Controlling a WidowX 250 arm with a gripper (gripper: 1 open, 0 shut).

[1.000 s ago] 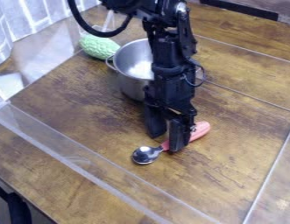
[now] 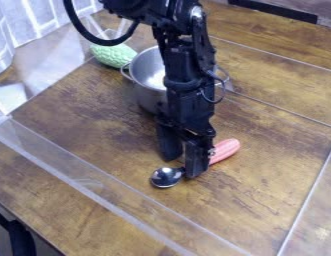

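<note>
The black gripper (image 2: 185,155) reaches down over a spoon that lies on the wooden table (image 2: 88,180). The spoon's metal bowl (image 2: 167,177) shows at the lower left of the gripper, and its pink handle (image 2: 224,150) sticks out to the right. The fingers cover the middle of the spoon, and I cannot tell whether they are shut on it.
A steel pot (image 2: 145,70) stands behind the arm, partly hidden by it. A green textured object (image 2: 112,56) lies at the back left. Clear panels edge the left side, and the table's right is clear.
The gripper has shifted slightly over the spoon, covering a little more of its middle. The spoon lies in nearly the same place.
</note>
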